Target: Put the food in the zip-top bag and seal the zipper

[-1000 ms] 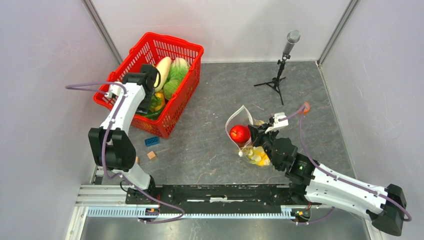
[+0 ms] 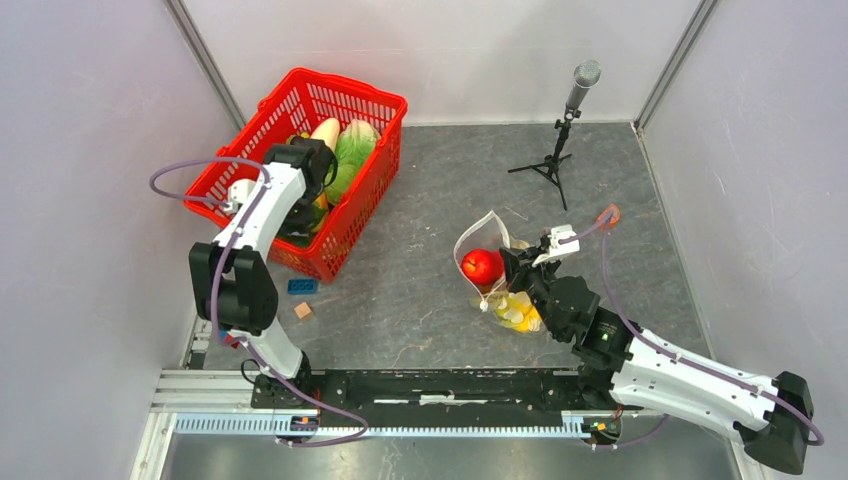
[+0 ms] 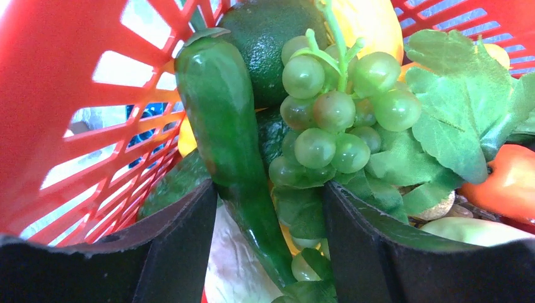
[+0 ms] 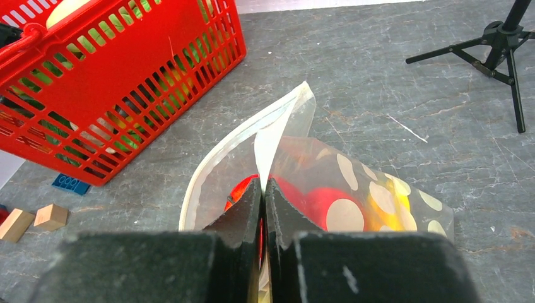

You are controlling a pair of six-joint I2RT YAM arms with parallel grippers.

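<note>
The red basket (image 2: 375, 170) holds vegetables and fruit. My left gripper is down among them, part open, around a long green pepper (image 3: 221, 120) beside grapes (image 3: 334, 120) and leaves; whether it grips anything is unclear. The clear zip top bag (image 4: 410, 208) lies on the table, holding a red fruit (image 2: 480, 267) and something yellow (image 4: 388, 208). My right gripper is shut on the bag's rim, white zipper strip rising from between its fingertips.
A microphone stand (image 2: 556, 160) stands at the back right, an orange item (image 2: 610, 215) near it. A blue brick (image 2: 302, 286) and wooden block (image 2: 303, 310) lie below the basket. Bare table (image 2: 400, 330) separates basket and bag.
My left arm has shifted slightly rightward over the basket, its wrist turning a little. The right arm and bag have barely moved.
</note>
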